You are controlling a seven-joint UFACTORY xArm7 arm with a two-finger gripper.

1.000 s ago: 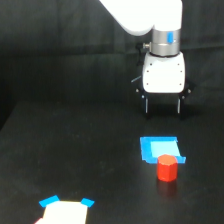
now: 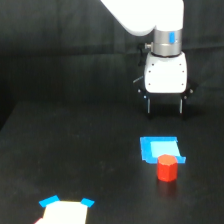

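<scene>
My gripper (image 2: 165,104) hangs above the back right of the dark table, its two dark fingers set wide apart with nothing between them. In front of it and lower down, a red block (image 2: 167,168) with a many-sided outline rests at the near edge of a taped pale blue square (image 2: 162,148). The block lies apart from the gripper. Blue tape borders parts of that square.
A white patch (image 2: 66,213) with blue tape at its corners is cut off by the bottom edge at the left. Bare black table (image 2: 80,150) fills the middle and left. A dark curtain (image 2: 60,60) hangs behind.
My gripper has shifted slightly to the right. The red block, the square and the white patch have stayed in place.
</scene>
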